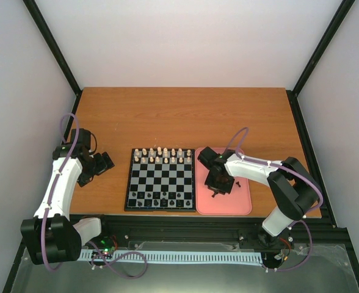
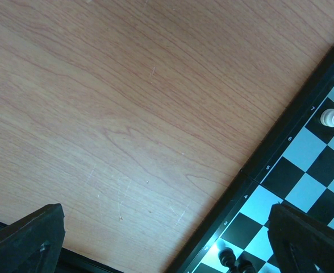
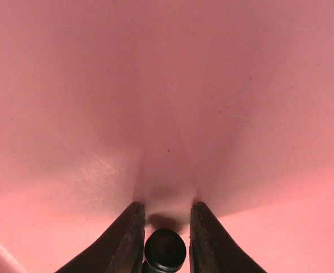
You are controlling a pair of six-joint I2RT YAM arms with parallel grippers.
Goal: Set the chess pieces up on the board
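The chessboard holds white pieces along its far rows and black pieces along its near rows. My right gripper is low over the pink tray, part open, its fingertips either side of or just beyond a black piece; whether it touches the piece I cannot tell. My left gripper stands open left of the board, over bare wood, with nothing between its fingers. In the left wrist view a white pawn and some black pieces show on the board.
A few small dark pieces lie on the tray beside my right gripper. The wooden table is clear behind the board and tray. Purple cables loop over both arms.
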